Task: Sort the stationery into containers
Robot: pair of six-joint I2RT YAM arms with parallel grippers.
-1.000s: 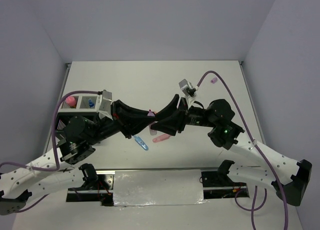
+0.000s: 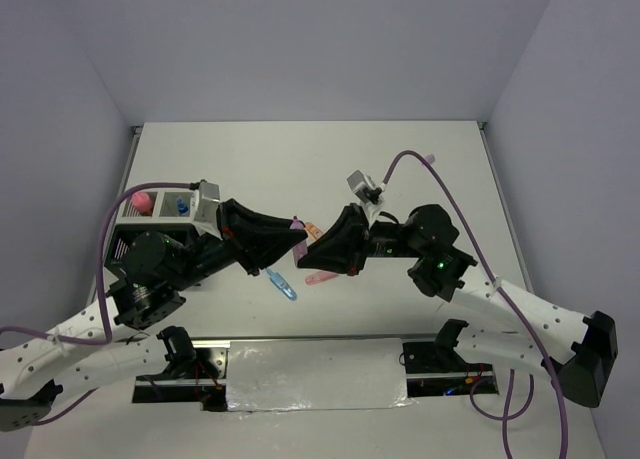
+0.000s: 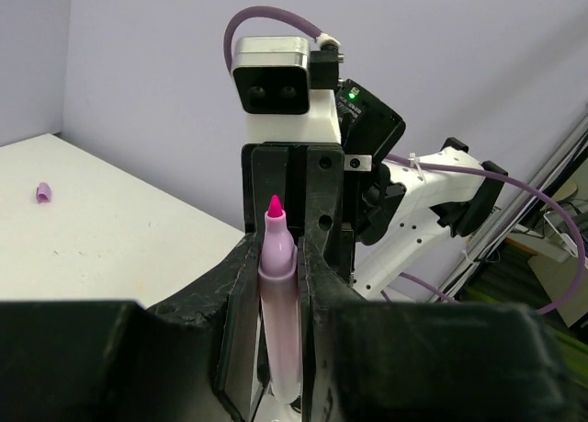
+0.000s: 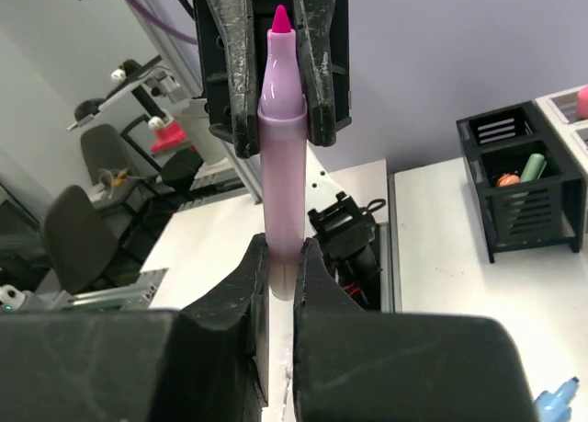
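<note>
A pink-purple marker [image 2: 299, 243] with a bright pink tip stands upright above the table, between my two grippers. In the right wrist view, my right gripper is shut on the lower barrel of this marker [image 4: 283, 174]. My left gripper has its fingers on both sides of the marker [image 3: 279, 298]; whether they still press on it cannot be made out. On the table below lie a blue marker [image 2: 282, 284], a pink marker [image 2: 321, 277] and an orange marker [image 2: 313, 230], the last partly hidden.
At the left stand a black basket [image 4: 528, 215], holding a green and an orange item, and a light divided box [image 2: 163, 217] with pink and blue items. A small purple piece [image 2: 429, 159] lies at the far right. The back of the table is clear.
My right gripper's fingers, spread apart a second ago, have come together on the marker. The left arm has barely moved.
</note>
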